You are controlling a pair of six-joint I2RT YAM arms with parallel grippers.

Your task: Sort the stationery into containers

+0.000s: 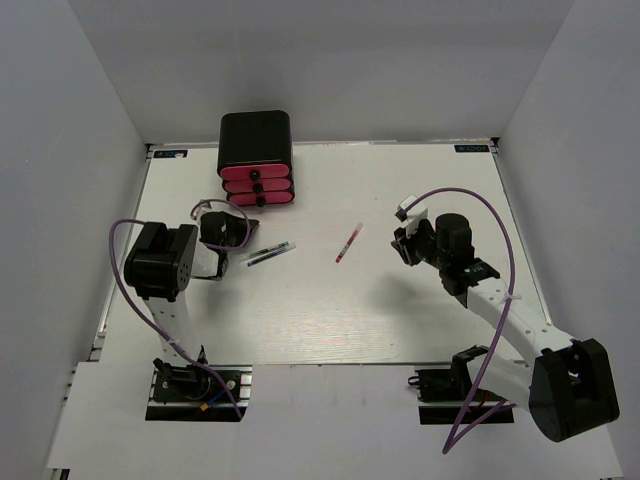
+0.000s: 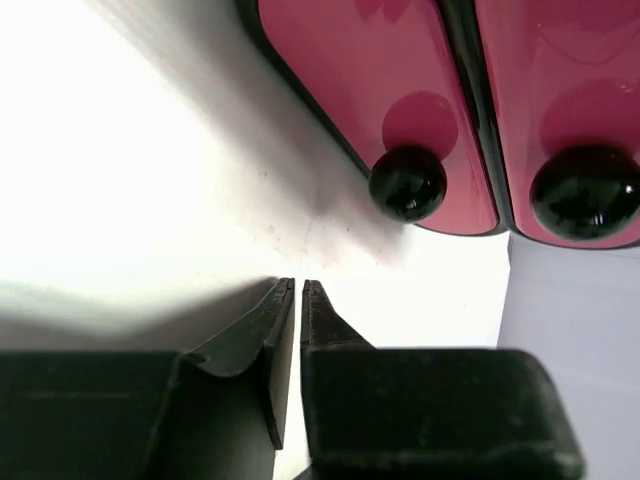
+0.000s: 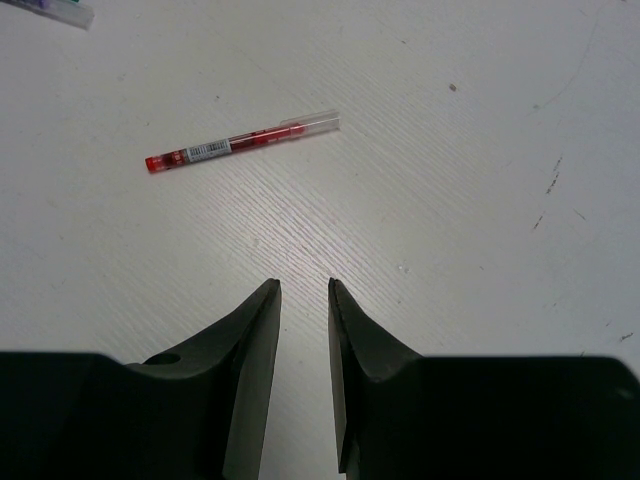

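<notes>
A black cabinet [image 1: 255, 132] with three pink drawers [image 1: 256, 185] stands at the back left. Black knobs [image 2: 408, 183] of two drawers show close up in the left wrist view. My left gripper is shut just in front of them, touching neither knob; nothing shows in the thin slit between its fingers. Two pens [image 1: 268, 254] lie side by side right of it. A red pen [image 3: 240, 143] with a clear cap lies alone near mid-table, ahead of my right gripper, which is parted and empty, above the table's right side.
One clear pen end [image 3: 62, 10] shows at the upper left of the right wrist view. The table [image 1: 310, 310] is bare at the front and back right. Grey walls [image 1: 330, 70] bound the back and sides.
</notes>
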